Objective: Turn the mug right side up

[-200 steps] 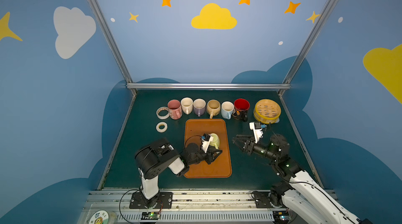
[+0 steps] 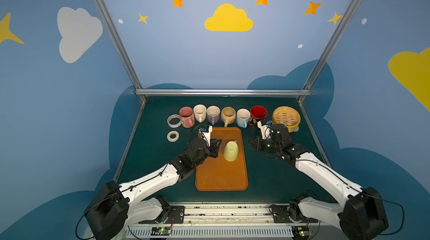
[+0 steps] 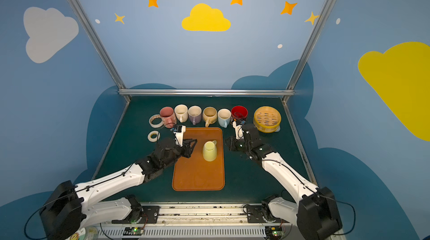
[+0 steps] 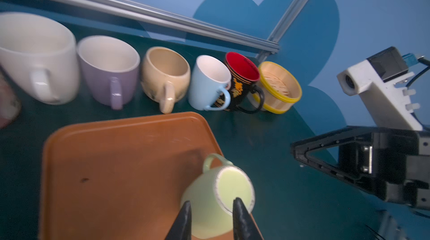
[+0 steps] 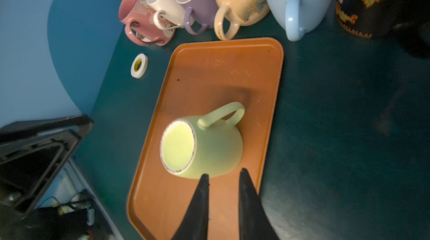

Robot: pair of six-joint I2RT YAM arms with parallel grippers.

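Observation:
A pale green mug [image 2: 230, 151] rests on an orange tray [image 2: 221, 177]; it stands upside down on its rim, its base [image 5: 177, 145] upward and its handle toward the back. My left gripper is just left of the mug in the top views, its fingers apart with nothing seen held. My right gripper is to the right of the mug over the table, its fingers apart and empty.
A row of mugs [image 3: 194, 115] stands behind the tray, with a yellow round steamer [image 3: 267, 119] at the back right and two tape rings [image 3: 153, 136] at the left. The table right of the tray is clear.
My left arm has stretched out, moving its gripper back and left away from over the mug's near side. My right arm has also moved toward the back. The mug appears shifted slightly.

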